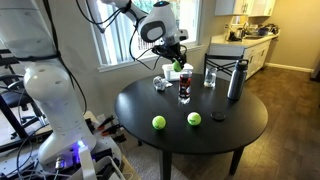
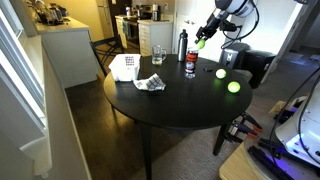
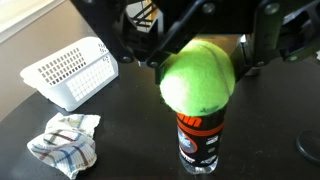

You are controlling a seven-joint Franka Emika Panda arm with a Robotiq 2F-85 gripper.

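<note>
A green tennis ball is held in my gripper, which is shut on it. In the wrist view the ball covers the top of a dark tube with red and white print. The tube stands upright on the round black table. Exterior view 2 has the held ball higher than the tube, a little to its right. Two more green balls lie on the table, one nearer and one farther right.
A white basket and a checked cloth are on the table. A dark bottle, a clear pitcher and a flat black disc occupy its far right side. The front right of the tabletop is clear.
</note>
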